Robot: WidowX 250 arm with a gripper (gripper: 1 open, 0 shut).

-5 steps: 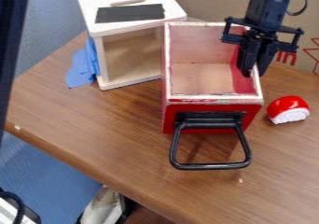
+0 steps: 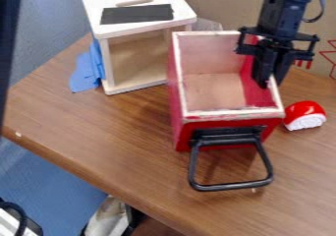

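A red box (image 2: 188, 118) with a white rim and pale interior stands on the wooden table, a black handle frame (image 2: 230, 186) sticking out low at its front. My black gripper (image 2: 269, 71) is at the box's right rim, pointing down; its fingertips overlap the rim and red inner wall, so whether it is shut on the rim cannot be told. A red and white rounded object (image 2: 302, 113) lies just right of the box.
A white wooden cabinet (image 2: 114, 68) with a dark panel on top stands back left, a blue cloth (image 2: 83, 76) beside it. The table (image 2: 105, 156) is clear at front left; its edge drops away below.
The box and its handle have shifted slightly toward the front and right, and my gripper has come a little forward and right with them.
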